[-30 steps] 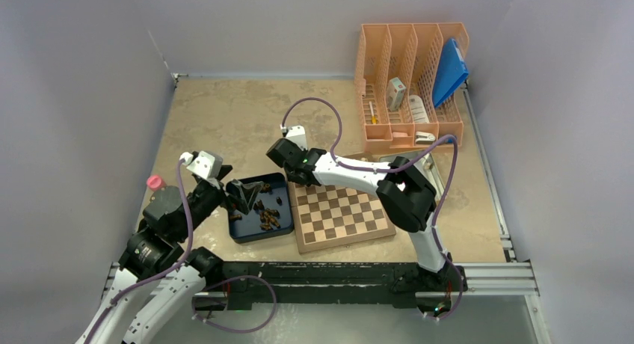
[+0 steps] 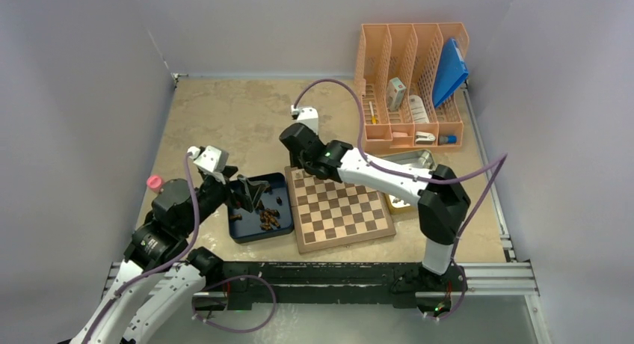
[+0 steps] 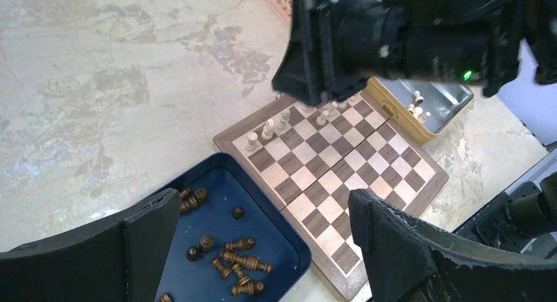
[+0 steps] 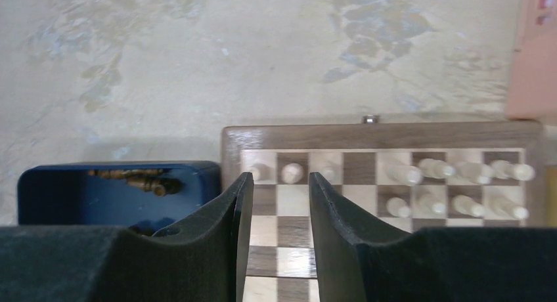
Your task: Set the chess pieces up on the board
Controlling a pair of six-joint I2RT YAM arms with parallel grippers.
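Observation:
The wooden chessboard [image 4: 294,221] has white pieces along its far edge. Three stand at its far left corner, including a white piece [image 4: 292,173] seen between my right fingertips but below them. Several more white pieces [image 4: 404,174] fill two rows at the far right. Above the far left corner, my right gripper is open, its fingers apart and holding nothing. Dark brown pieces [image 3: 246,261] lie loose in the blue tray [image 3: 299,249]. Over this tray, my left gripper stands wide open and empty.
A yellow-edged tray [image 3: 394,111] with several white pieces [image 3: 418,108] sits right of the board. Behind it is an orange divided rack [image 2: 389,134]. The table behind the blue tray is clear. My right arm [image 2: 389,176] spans the board.
My right arm has shifted right and back, its elbow swinging outward, and its gripper looks higher above the board. My left arm has moved only slightly.

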